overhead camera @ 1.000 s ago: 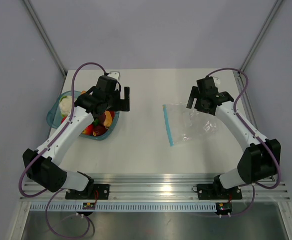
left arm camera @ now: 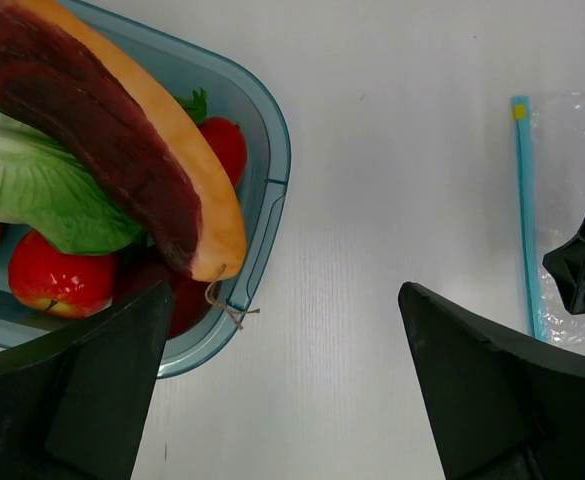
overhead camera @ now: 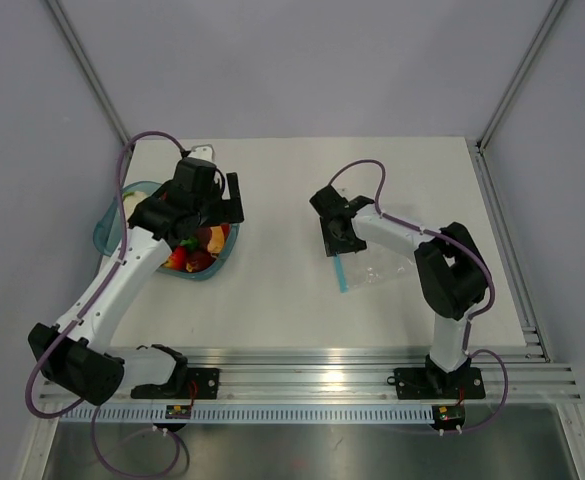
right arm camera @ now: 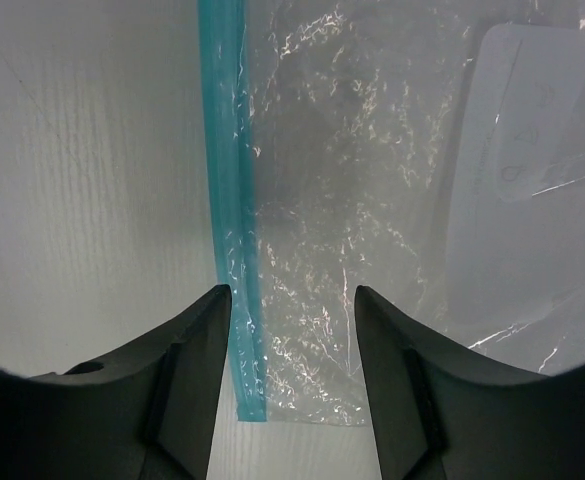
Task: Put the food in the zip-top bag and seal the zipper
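A clear zip top bag [overhead camera: 377,264] lies flat on the table at right, its blue zipper strip [overhead camera: 342,270] along the left edge. In the right wrist view my right gripper is part open over the blue strip [right arm camera: 234,215] near the bag's lower corner, with nothing held between its fingers. The food is in a blue basket [overhead camera: 100,235] at left: a steak-like piece [left arm camera: 102,125], green leafy cabbage [left arm camera: 57,185], and a red apple [left arm camera: 62,277]. Above the basket's right side, my left gripper stands wide open and empty.
Bare white table [overhead camera: 277,240] lies between the basket and the bag. A metal rail [overhead camera: 302,360] runs along the front, and grey walls close in the sides and back.
The right gripper has moved left from over the bag's far part to its zipper strip, and its fingers have narrowed. My left gripper has shifted slightly left, over the basket.
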